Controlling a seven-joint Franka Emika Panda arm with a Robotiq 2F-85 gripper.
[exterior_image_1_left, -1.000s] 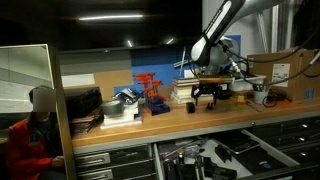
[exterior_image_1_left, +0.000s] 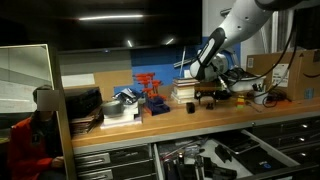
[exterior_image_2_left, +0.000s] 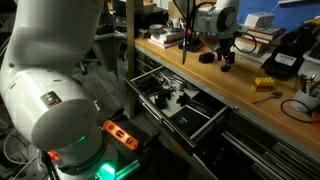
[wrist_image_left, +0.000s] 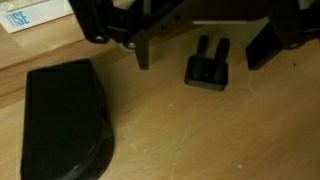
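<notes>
In the wrist view, my gripper is open above the wooden worktop, with one dark finger (wrist_image_left: 141, 48) on the left and the other on the right. Between them, as seen from above, lies a small black block with two prongs (wrist_image_left: 207, 70), like a plug; neither finger appears to touch it. A larger rounded black object (wrist_image_left: 62, 120) rests on the wood to the left. From the second exterior view, the gripper (exterior_image_2_left: 221, 44) hangs over the bench near a dark small object (exterior_image_2_left: 226, 67) and a black block (exterior_image_2_left: 208, 57).
Open drawers (exterior_image_1_left: 205, 157) full of tools sit below the bench front. Stacked books (exterior_image_1_left: 184, 90) and bins stand behind the arm, with a yellow-red item (exterior_image_2_left: 264, 84) farther along. Bare worktop (exterior_image_2_left: 190, 72) shows around the black objects.
The arm's upper link has swung over to the right and lies at a flatter slant, while the gripper stays near the same part of the bench. The seated person at left has shifted.
</notes>
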